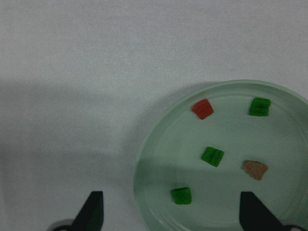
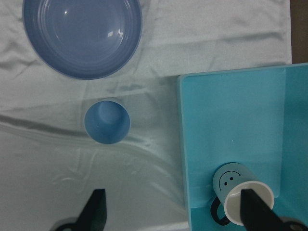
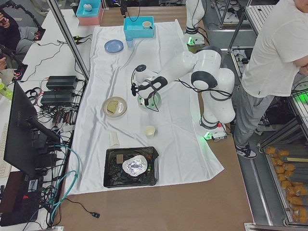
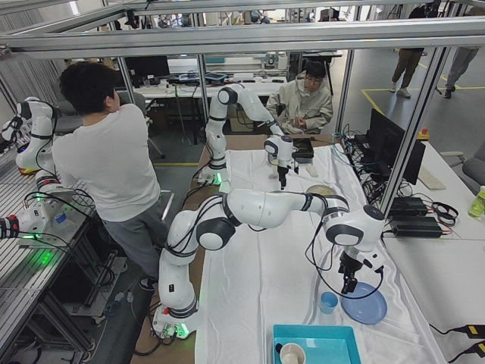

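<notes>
My left gripper (image 3: 136, 89) is open above the green plate (image 1: 226, 197), which holds several small pieces: green ones (image 1: 260, 107), a red one (image 1: 202, 109) and a brown one (image 1: 255, 169). My right gripper (image 4: 348, 277) hangs open near the blue plate (image 2: 82, 33) and blue cup (image 2: 107, 122), beside a turquoise bin (image 2: 233, 115) with a smiley mug (image 2: 228, 180) standing upright in it.
A beige plate (image 3: 120, 103) with a yellowish item, a small cream cup (image 3: 149, 130) and a black tray (image 3: 130, 179) with a foil-covered item share the white cloth (image 3: 187, 163). A monitor stands left; a person stands right.
</notes>
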